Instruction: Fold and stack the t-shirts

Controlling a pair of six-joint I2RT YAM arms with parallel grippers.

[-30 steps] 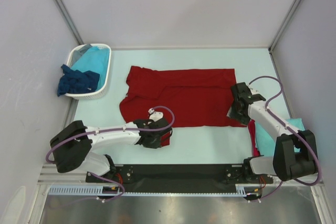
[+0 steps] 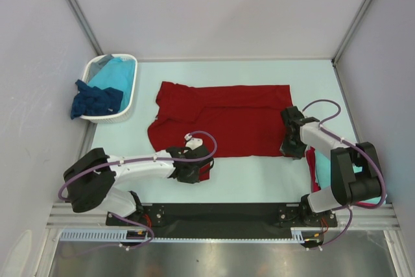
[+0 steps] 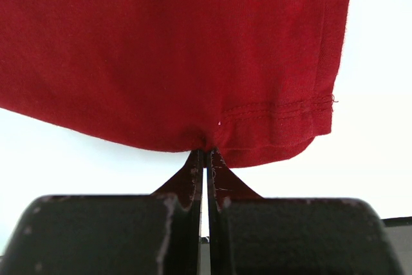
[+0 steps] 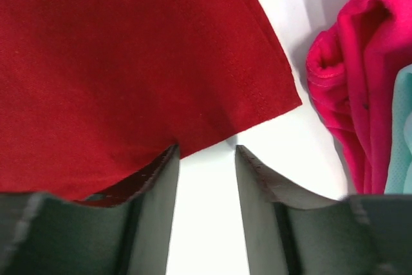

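A dark red T-shirt [image 2: 230,121] lies spread on the white table, partly folded along its upper edge. My left gripper is shut on the shirt's lower hem at the left, in a small pinch of red fabric [image 3: 270,94]. My right gripper hangs at the lower right edge of the shirt [image 4: 141,62], fingers apart, the left fingertip touching or just over the cloth and the other over bare table.
A pink and light-blue pile [image 4: 357,75] lies just right of the red shirt. A white basket [image 2: 131,95] with blue garments stands at the back left. Bare table [image 2: 253,183] shows along the front.
My right arm has shifted a little toward the front edge of the shirt and changed its angle. The left arm and the shirt look unchanged.
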